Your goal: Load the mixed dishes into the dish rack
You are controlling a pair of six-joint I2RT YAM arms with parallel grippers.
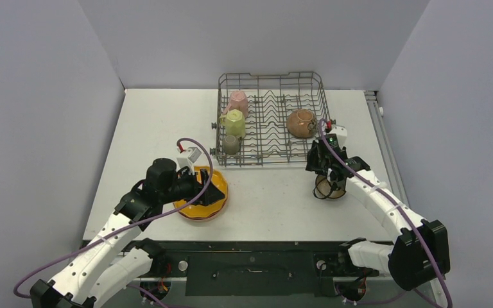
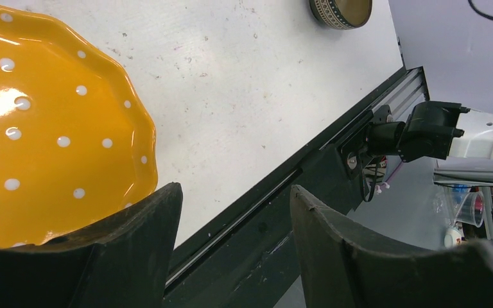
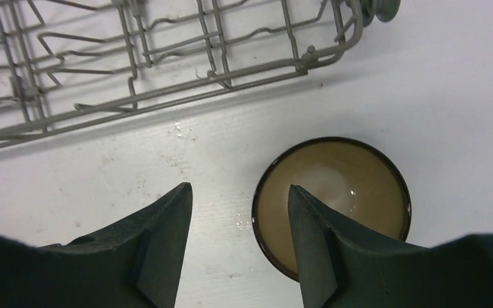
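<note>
The wire dish rack [image 1: 273,159] holds a pink mug [image 1: 238,101], a yellow-green mug [image 1: 234,122], a grey cup [image 1: 231,145] and a brown bowl [image 1: 300,123] on its right side. In front of the rack's right end, a small dark-rimmed bowl [image 3: 353,186] sits upright on the table; my open right gripper is above it, one finger overlapping the bowl in the right wrist view. A scalloped orange plate with white dots [image 2: 45,141] lies at the left on a paler dish. Over it hangs my left gripper, open and empty.
White table [image 1: 266,212] is bare between the plate and the small bowl, and also left of the rack. Grey walls [image 1: 51,128] close in the sides and back. A dark edge runs along the table's front.
</note>
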